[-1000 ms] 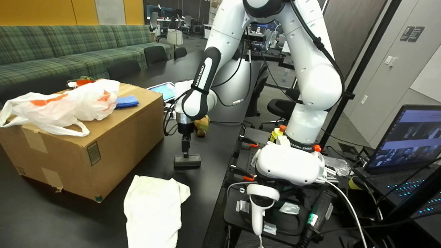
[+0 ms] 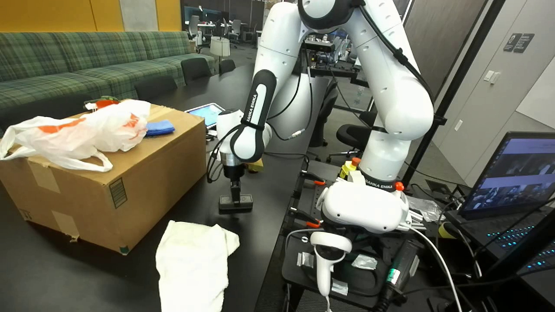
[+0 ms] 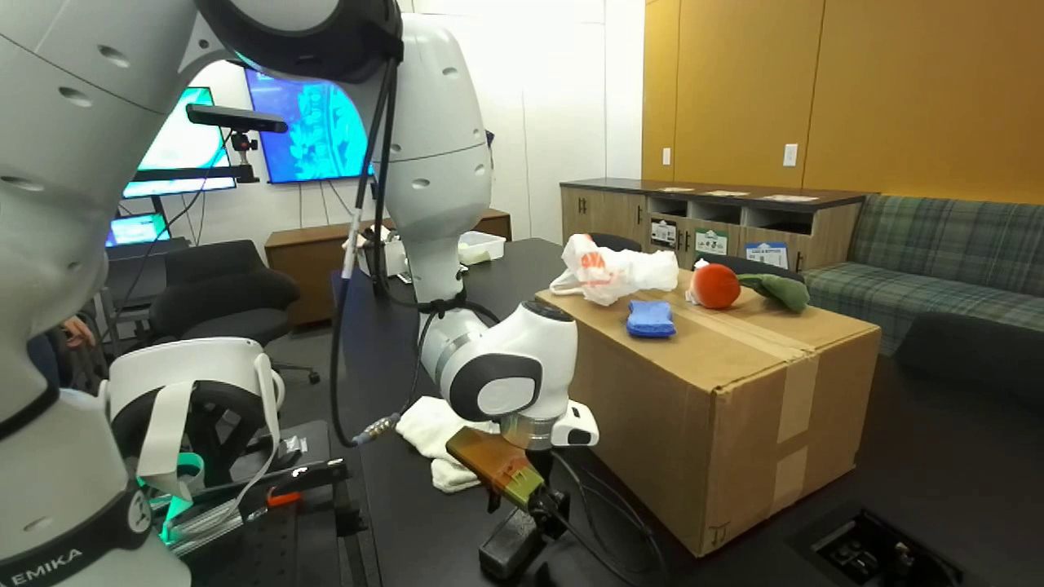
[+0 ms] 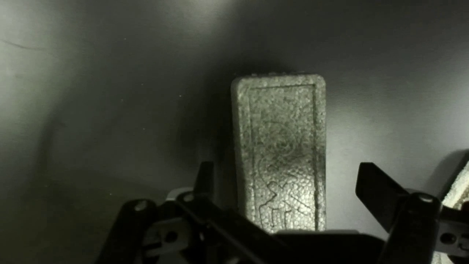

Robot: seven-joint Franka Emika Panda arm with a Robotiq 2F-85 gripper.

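A dark grey block, long and speckled like an eraser, lies flat on the black table. My gripper is low over it. From above, the wrist view shows the block between the two spread fingers of my gripper, with a gap on each side. Nothing is held. In the second exterior view the block sits just below the gripper, whose fingers are partly hidden by the camera mount.
A large cardboard box stands close by, carrying a plastic bag, a blue sponge and a red round item. A white cloth lies in front of the block. Bare table separates block and box.
The hand has come down lower over the block and shifted slightly in the first exterior view. The block, cloth and box have stayed in place.
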